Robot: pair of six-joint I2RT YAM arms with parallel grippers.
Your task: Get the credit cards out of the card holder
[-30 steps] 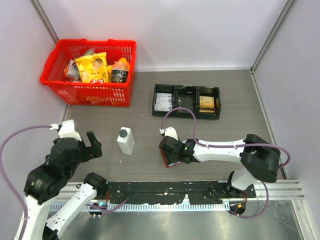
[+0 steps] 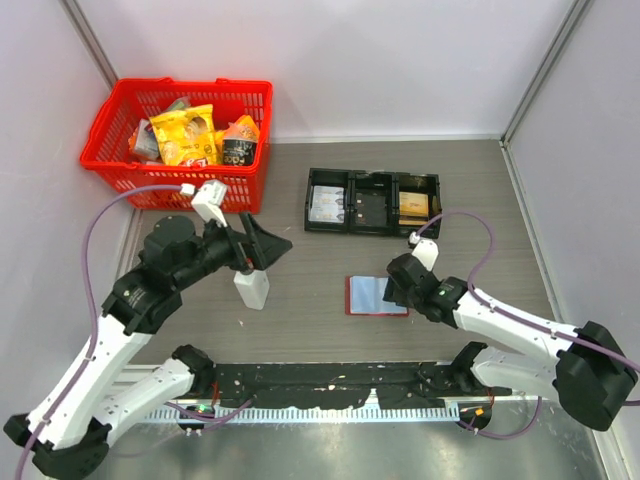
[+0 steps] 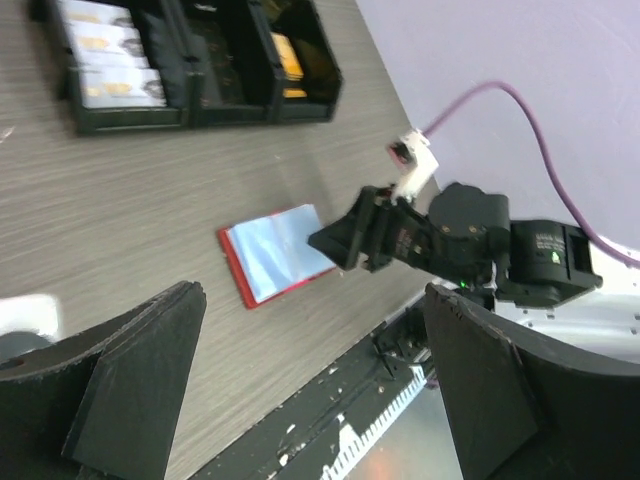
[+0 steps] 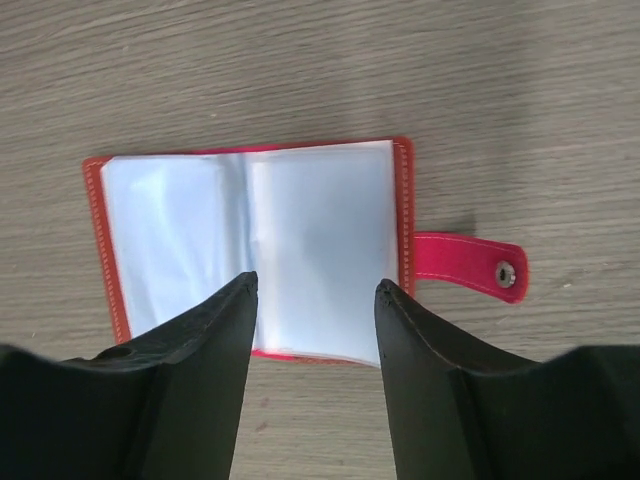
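An open red card holder (image 2: 366, 295) with pale plastic sleeves lies flat at the table's front centre, its snap strap (image 4: 468, 262) sticking out to the right in the right wrist view. My right gripper hovers over its lower part, fingertips apart, nothing seen held between them. My left gripper (image 2: 262, 250) is raised near the white bottle (image 2: 252, 292), left of the holder, open with nothing between its fingers.
A black compartment box (image 2: 372, 200) holding white and orange items stands at the back centre. A red basket (image 2: 257, 178) of snack bags is at the back left. Bare table surrounds the holder.
Both arms have moved rightward, the left also up toward the middle over the bottle. The card holder has shifted right and now lies straighter.
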